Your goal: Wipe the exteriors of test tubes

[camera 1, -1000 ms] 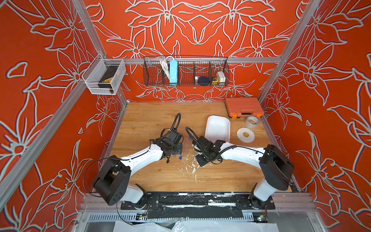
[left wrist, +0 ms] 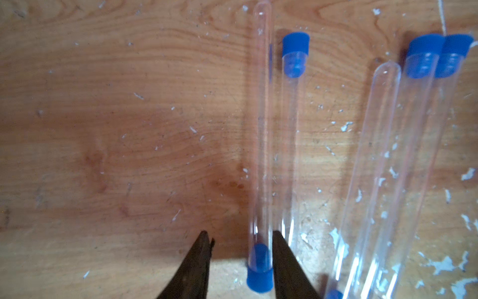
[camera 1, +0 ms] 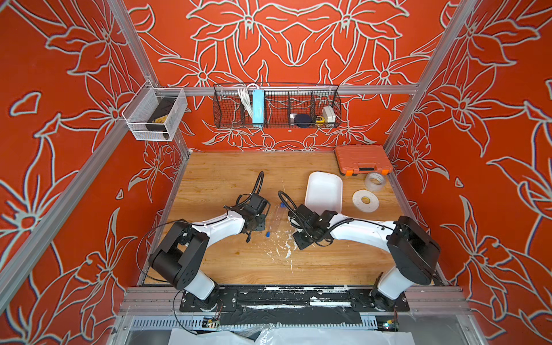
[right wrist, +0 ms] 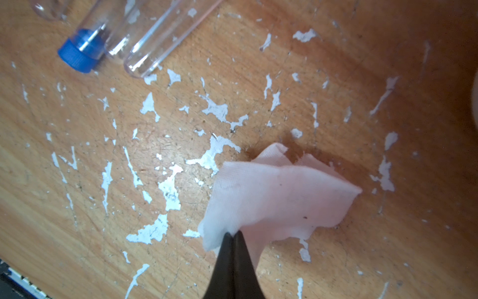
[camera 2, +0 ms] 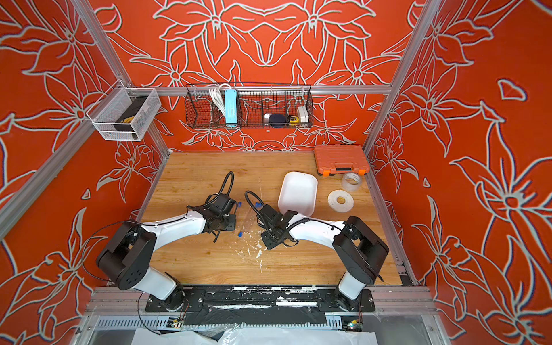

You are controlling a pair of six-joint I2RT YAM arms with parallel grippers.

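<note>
Several clear test tubes with blue caps lie on the wooden table. In the left wrist view, one tube (left wrist: 261, 149) has its cap towards me, and a second tube (left wrist: 291, 124) lies close beside it, cap facing away. More tubes (left wrist: 398, 174) lie further right. My left gripper stands open over the first tube's cap end; the cap shows between the fingers, nearer the right one, and whether it touches cannot be told. A pinkish-white cloth (right wrist: 283, 194) is pinched at the fingertips of my right gripper, its folds spreading over the table to the right of the tubes.
A white tray (camera 1: 323, 187) sits behind the right arm. Tape rolls (camera 1: 365, 201) and an orange case (camera 1: 363, 159) are at the back right. Pale worn patches mark the middle of the table. Its left and back areas are otherwise free.
The left arm has shifted, its gripper moving slightly left and its elbow inward, with the cable loop tilting left. The right arm moved a little towards the front right.
</note>
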